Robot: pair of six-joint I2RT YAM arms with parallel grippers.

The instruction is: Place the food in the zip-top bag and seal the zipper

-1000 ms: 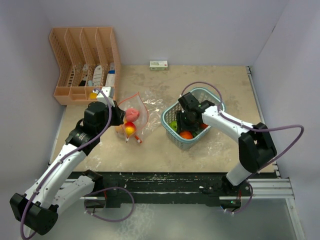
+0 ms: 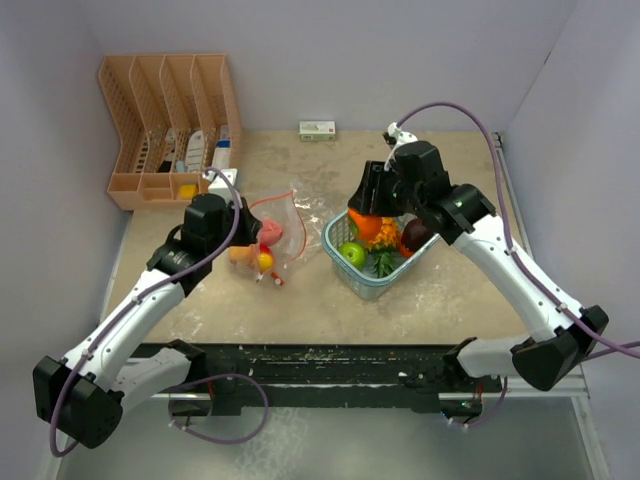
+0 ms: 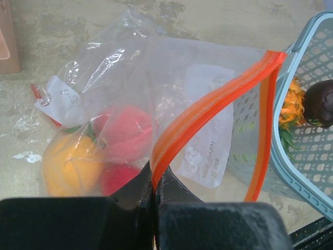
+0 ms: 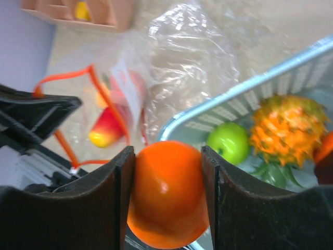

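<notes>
Shut on the orange rim of a clear zip bag (image 3: 208, 57), my left gripper holds its mouth apart on the left of the table. Inside the bag are a yellow-orange fruit (image 3: 73, 161) and a pink-red one (image 3: 125, 133), with more red fruit below. An orange round fruit (image 4: 167, 192) is pinched between the fingers of my right gripper (image 2: 368, 205), raised above the blue basket (image 2: 372, 285). Still in the basket lie a green apple (image 4: 229, 143), a pineapple (image 4: 286, 130) and a dark round fruit (image 3: 320, 103).
A pink divided rack (image 2: 170, 130) stands at the back left, holding a few small items. At the back wall lies a small white-green box (image 2: 317, 130). Bare table shows in front of the bag and at the right.
My right gripper has risen from inside the basket, bringing the orange fruit up with it. My left gripper has shifted slightly right, with the bag's rim shifting too.
</notes>
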